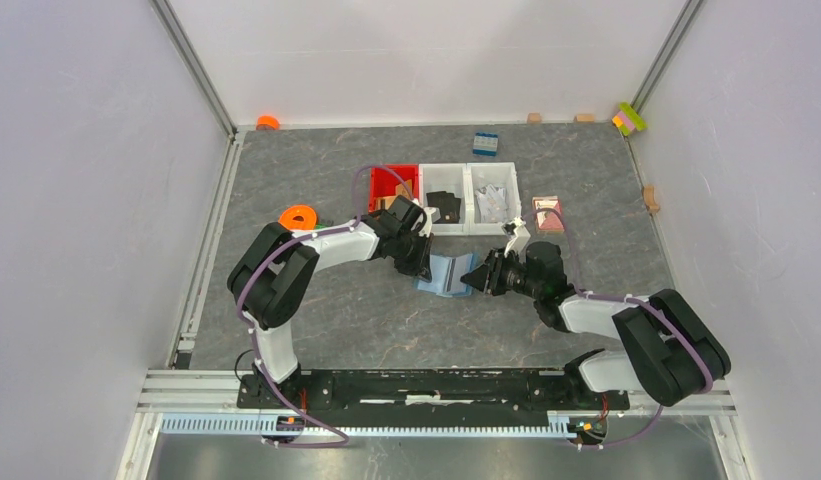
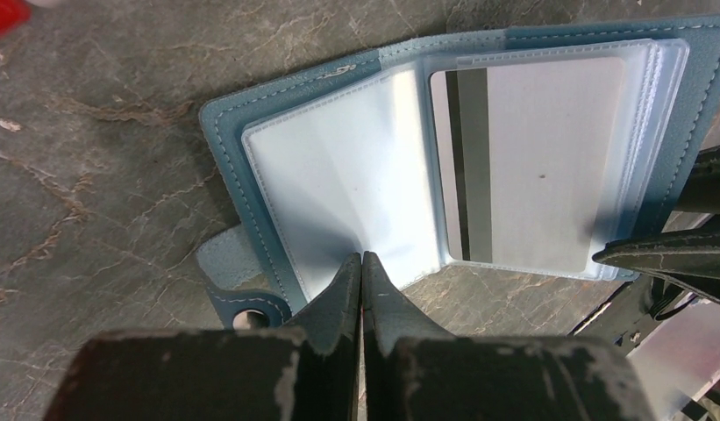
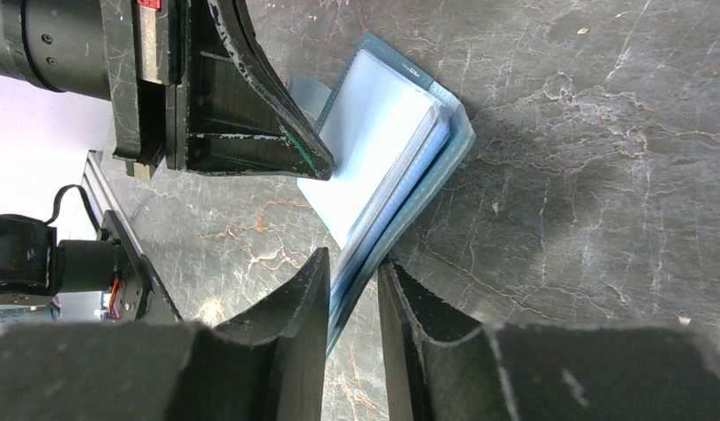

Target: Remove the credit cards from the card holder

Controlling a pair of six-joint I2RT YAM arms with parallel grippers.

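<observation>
The blue card holder (image 1: 444,275) lies open on the table. In the left wrist view its left side shows a white sleeve (image 2: 338,175), its right side a white card (image 2: 549,158) with a dark stripe under clear plastic. My left gripper is shut at the left sleeve's lower edge; what is between its fingers is not clear. My right gripper is part open at the holder's right edge, the stacked sleeves and cover edge between its fingertips.
Behind the holder stand a red bin (image 1: 394,170) and two white bins (image 1: 469,172). An orange object (image 1: 298,216) lies left, a red box (image 1: 548,215) right. The front table is clear.
</observation>
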